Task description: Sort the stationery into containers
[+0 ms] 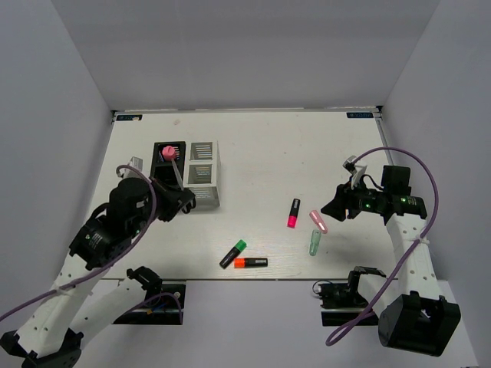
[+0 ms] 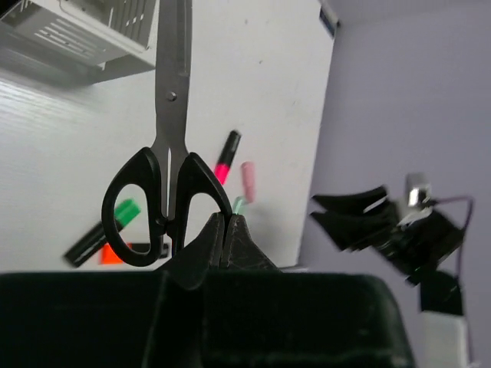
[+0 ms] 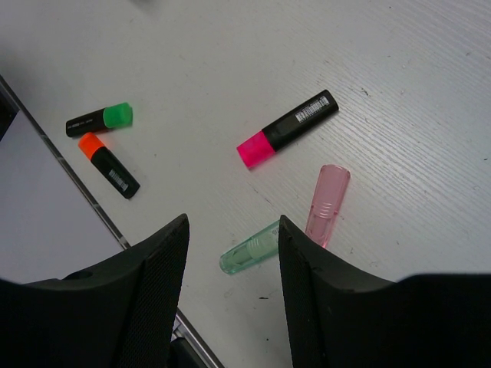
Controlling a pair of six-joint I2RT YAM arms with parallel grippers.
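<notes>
Black-handled scissors (image 2: pixel 173 107) are raised with the blades upward, my left gripper (image 1: pixel 186 205) shut on their handles beside the black container (image 1: pixel 157 149) and white container (image 1: pixel 217 172). My right gripper hangs part open over the table's right side, nothing between its fingers. Below it lie a green translucent tube (image 3: pixel 249 253), a pink translucent tube (image 3: pixel 327 199) and a pink-capped marker (image 3: pixel 295 123). A green-capped marker (image 1: pixel 232 254) and an orange-capped marker (image 1: pixel 252 262) lie near the front edge.
The table (image 1: pixel 261 146) is clear across the back centre and right. Grey walls stand around it. A pink object (image 1: pixel 169 152) sits in the black container.
</notes>
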